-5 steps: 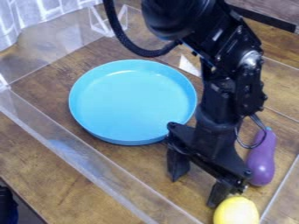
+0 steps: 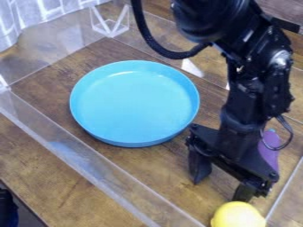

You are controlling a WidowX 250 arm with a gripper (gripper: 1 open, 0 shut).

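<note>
A black gripper [image 2: 221, 177] hangs low over the wooden board at the right, its fingers apart and open. A purple eggplant [image 2: 270, 152] lies mostly hidden behind it on the right. Just below the gripper, at the bottom edge, is a yellow round object [image 2: 238, 215], partly out of view. The blue plate [image 2: 135, 99] sits empty to the upper left of the gripper.
Clear plastic walls [image 2: 66, 155] run along the board's edges. Bare wood shows at the lower left and around the plate.
The gripper has shifted slightly right, covering more of the eggplant. The plate looks unmoved, but the yellow object has turned and shifted slightly.
</note>
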